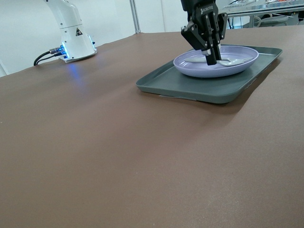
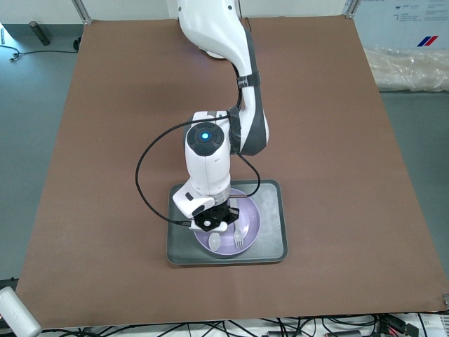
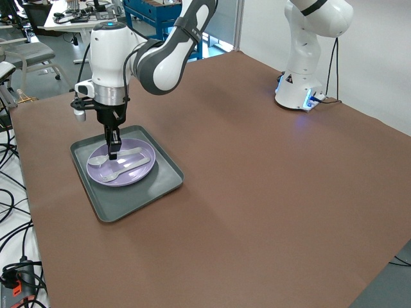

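My black gripper [image 1: 213, 59] hangs low over a lilac plate [image 1: 190, 69], its fingertips down at a white utensil on it; whether it is shut on that utensil I cannot tell. The plate sits on a grey-green tray [image 3: 151, 186]. On the plate lie a white spoon [image 2: 214, 241] and a white fork [image 2: 238, 240], also visible in the right view. In the left view my arm and gripper body cover the upper part of the plate and the utensils' handles.
A brown table [image 2: 112, 175] surrounds the tray, with wide clear areas. The base of my own white arm [image 3: 298, 90] stands at a table edge near a white wall. Tangled cables lie beyond another edge.
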